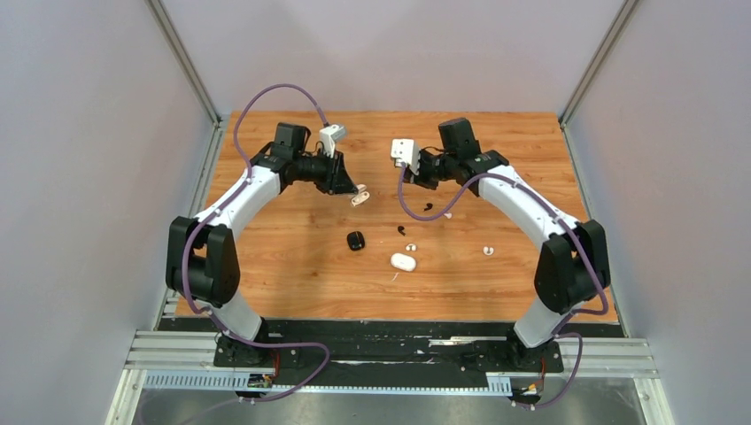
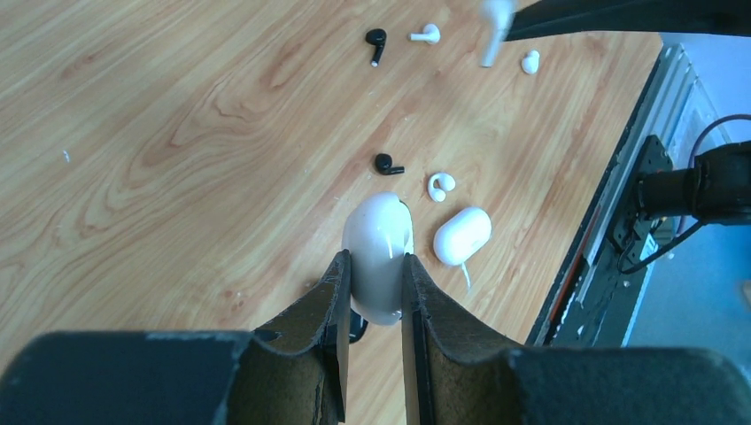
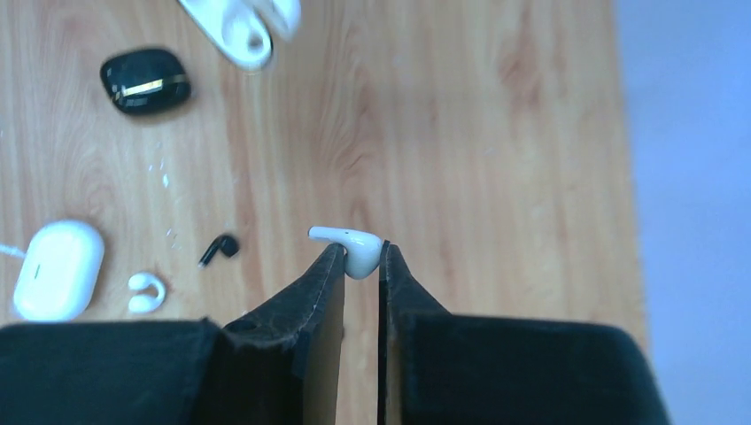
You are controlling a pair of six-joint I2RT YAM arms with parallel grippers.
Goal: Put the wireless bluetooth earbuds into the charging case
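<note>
My left gripper has its fingers closed on a white case [image 2: 379,239]; in the top view it hangs left of centre [image 1: 359,197]. In the right wrist view my right gripper is shut on a white earbud [image 3: 354,243], stem pointing left. A white rounded case [image 1: 403,262] lies on the table with a black case [image 1: 356,240] left of it. Small black and white earbuds, such as a black one [image 3: 223,245] and a white pair [image 3: 146,291], lie nearby.
Loose earbuds [image 2: 430,34] are scattered over the table's right half. The wooden table [image 1: 292,283] is clear around its edges. Side walls flank both arms.
</note>
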